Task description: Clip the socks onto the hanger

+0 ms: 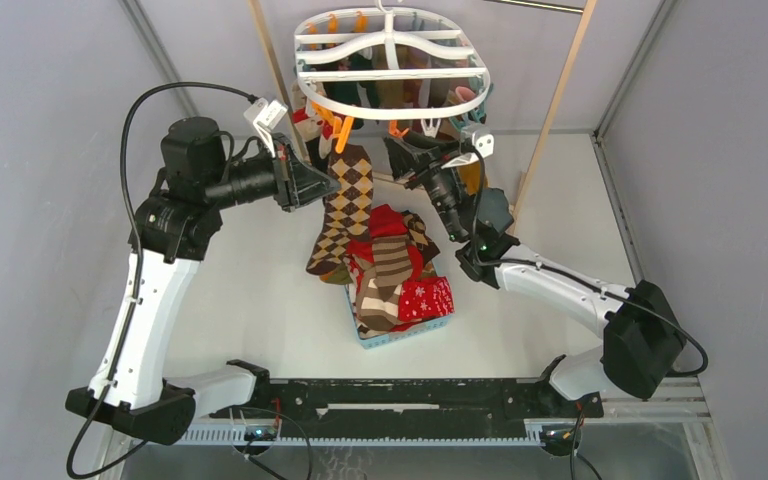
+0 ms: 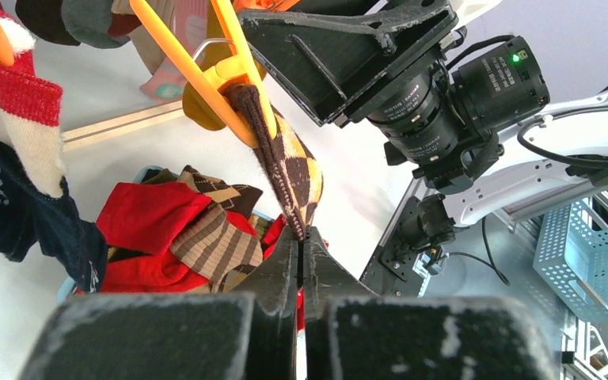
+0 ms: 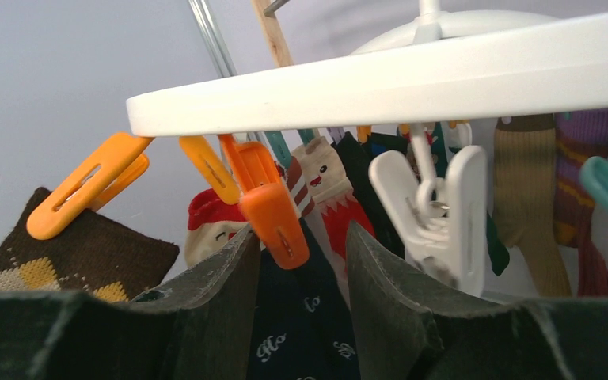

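The white hanger (image 1: 312, 100) hangs at the top with socks and clips along its rim. A brown argyle sock (image 1: 348, 200) hangs by its upper edge from an orange clip (image 2: 198, 75). My left gripper is shut on the dark cuff edge of this sock, pulling it taut below the clip. Just under the hanger's front rim, my right gripper is part open, its fingers (image 3: 237, 273) on either side of another orange clip (image 3: 277, 222). Whether they touch that clip cannot be told.
A light blue basket (image 1: 405, 337) full of socks (image 1: 392, 265) stands on the table below. A white clip (image 3: 471, 214) hangs right of the right gripper. Wooden poles (image 1: 557, 90) flank the hanger; the table's sides are clear.
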